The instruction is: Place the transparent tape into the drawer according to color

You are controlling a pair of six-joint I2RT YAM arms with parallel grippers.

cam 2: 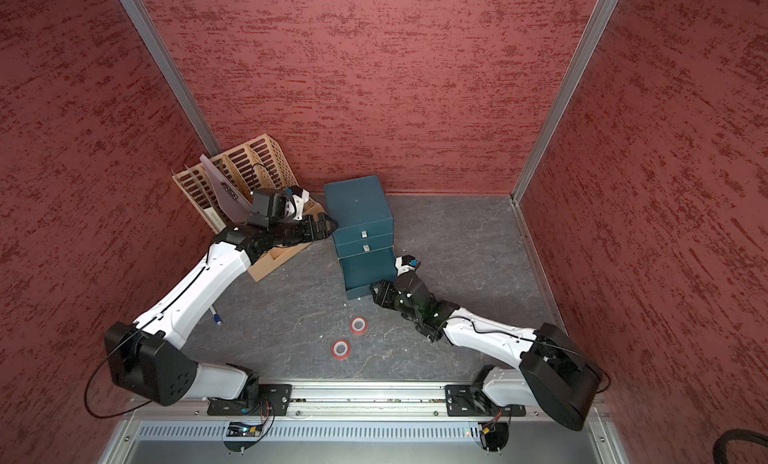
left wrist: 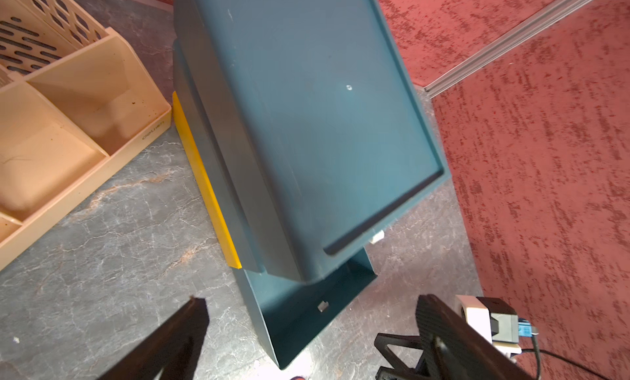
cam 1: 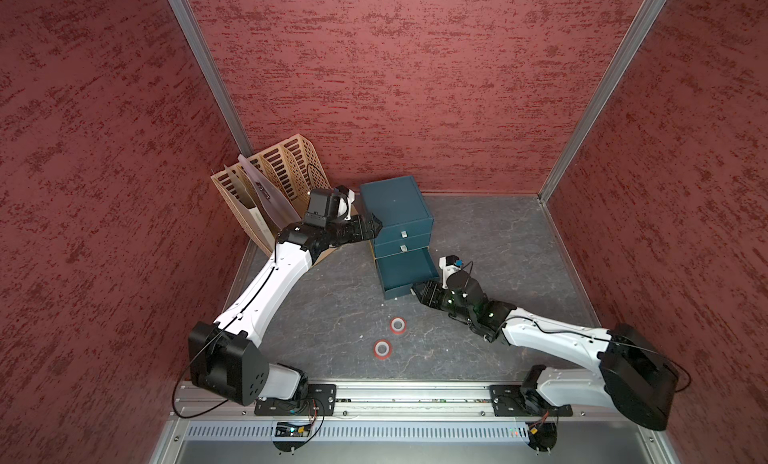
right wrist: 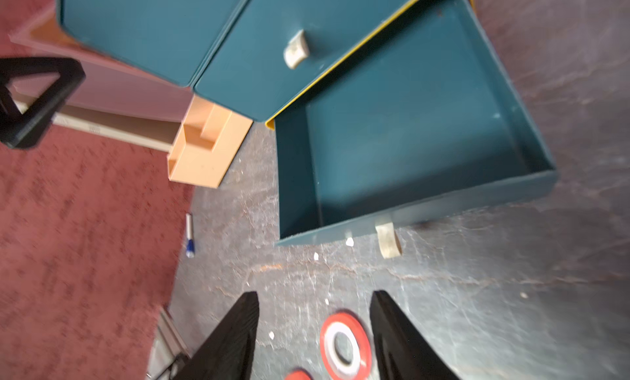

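The blue drawer cabinet [cam 1: 393, 199] stands near the back, its bottom drawer [right wrist: 420, 130] pulled out and bare inside apart from a small pale piece. Two rolls of tape with red rims lie flat on the table in front: the nearer roll [cam 1: 382, 348] and the farther roll [cam 1: 398, 325], the latter close to the drawer's front in the right wrist view. My left gripper hangs open by the cabinet's left side, nothing between its fingers. My open right gripper is at the drawer's front right corner, empty, with the drawer's handle [right wrist: 388, 241] beyond its fingers.
A tan slatted organizer [cam 2: 240, 175] with folders stands left of the cabinet. Partly under my left arm lies a marker [cam 2: 216, 315] on the table. The right side of the table is free.
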